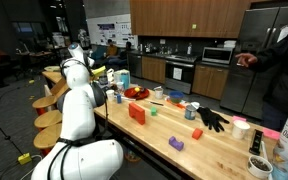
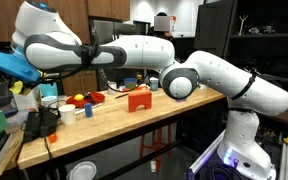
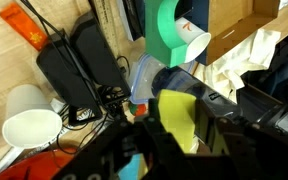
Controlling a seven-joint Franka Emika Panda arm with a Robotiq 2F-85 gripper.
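Observation:
A small yellow object (image 3: 177, 115), its kind not clear, sits between the dark fingers of my gripper in the wrist view. The gripper is shut on it, above a cluttered part of the table. In exterior view 2 the blue-and-black gripper (image 2: 12, 72) hangs at the far left edge, and a bit of yellow shows just under it. Much of the gripper's own shape blends into the dark background in exterior view 1, where the arm (image 1: 79, 72) reaches to the far left end of the table.
Below the gripper lie a green item (image 3: 164, 35), a clear container (image 3: 164, 75), black devices with cables, and a white cup (image 3: 29, 115). A cardboard box (image 3: 229, 25) stands at the upper right. The long table (image 1: 189, 135) holds a red box (image 1: 136, 113) and has clear stretches.

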